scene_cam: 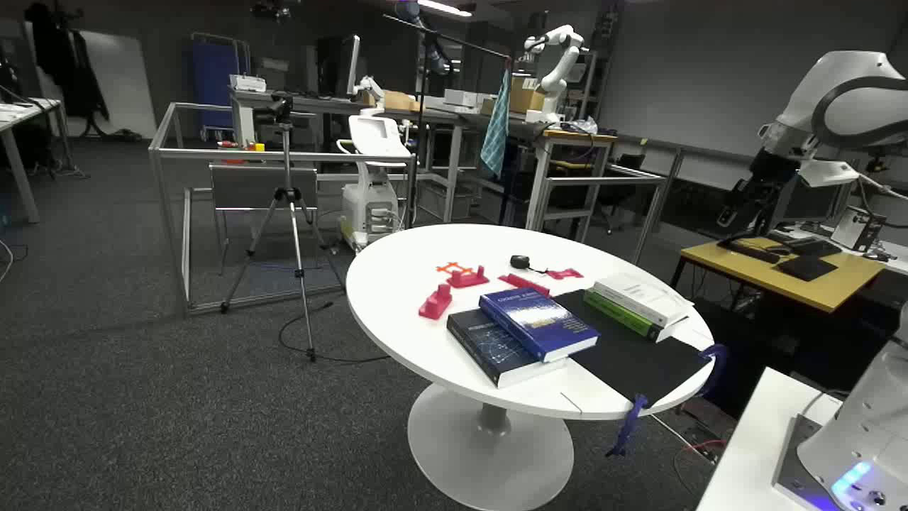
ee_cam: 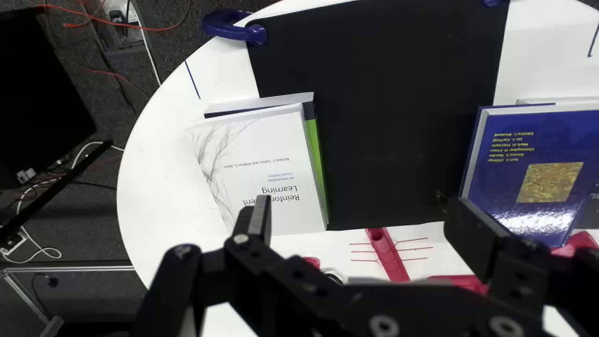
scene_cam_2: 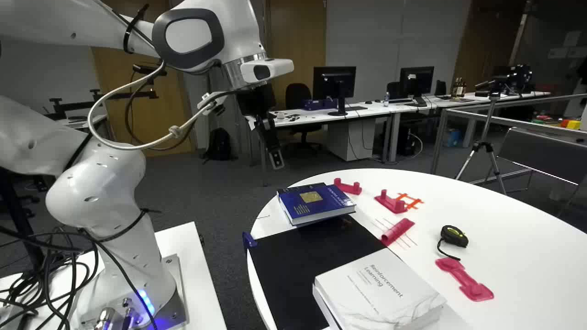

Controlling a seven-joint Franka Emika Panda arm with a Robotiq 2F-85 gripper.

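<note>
My gripper stands open high above the round white table, nothing between its wide-set fingers; exterior view 2 shows the gripper (scene_cam_2: 273, 156) near the table's edge, beyond the books. A white "Reinforcement Learning" book (ee_cam: 252, 163) lies on a green book (scene_cam: 626, 315) at one side of a black mat (scene_cam_2: 308, 258). On the mat's other side a blue book (scene_cam_2: 316, 202) rests on a dark book (scene_cam: 491, 345), slightly askew. Between the two stacks the mat is bare.
Several red printed parts, among them a tube-like piece (scene_cam_2: 397, 231) and a flat link (scene_cam_2: 465, 279), lie beside the mat. A black tape measure (scene_cam_2: 454, 236) sits near them. Blue clamps (ee_cam: 233, 27) grip the mat at the table edge. An orange lattice (scene_cam_2: 410, 201) lies farther off.
</note>
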